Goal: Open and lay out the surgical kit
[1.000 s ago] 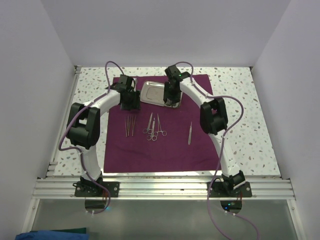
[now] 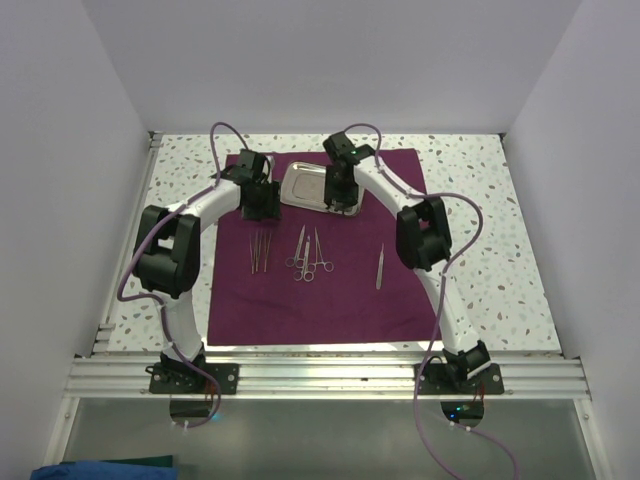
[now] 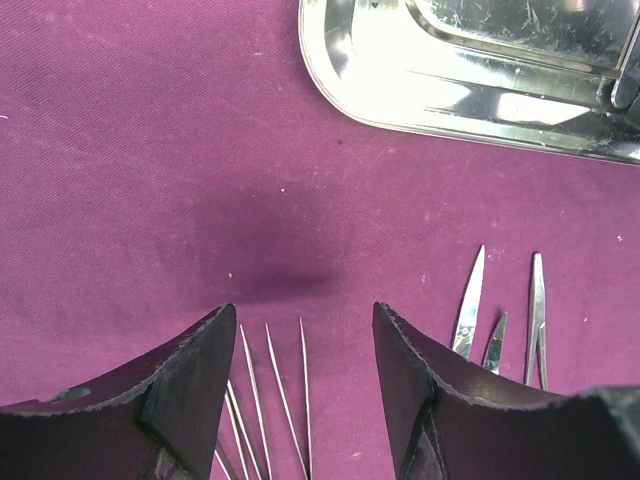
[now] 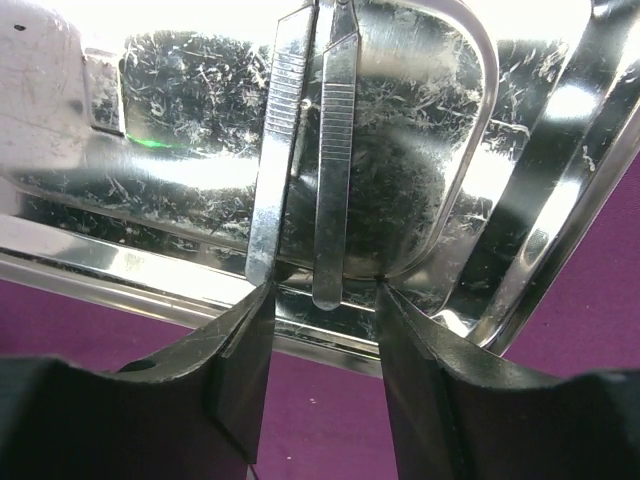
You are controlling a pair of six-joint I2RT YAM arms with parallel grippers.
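A shiny metal tray [image 2: 300, 186] lies on the purple cloth [image 2: 320, 325] near its back edge. Inside it, in the right wrist view, are two flat ridged metal handles [image 4: 333, 185], side by side, their ends at the tray's near wall. Over those ends my right gripper stands open, its fingertips to either side, gripping neither. Left of the tray, my left gripper hovers above bare cloth with its fingers apart and nothing between them. Several thin probes [image 2: 260, 250], several scissor-like instruments [image 2: 305, 262] and a single scalpel-like tool [image 2: 380, 267] are laid out on the cloth.
The front part of the cloth is bare, as is the speckled table [image 2: 500, 250] to the right. Blue fabric [image 2: 105, 470] lies off the table at the bottom left. My right arm reaches across the cloth's right side.
My right gripper has shifted slightly left over the tray's right end. The left arm and the laid-out instruments look unmoved.
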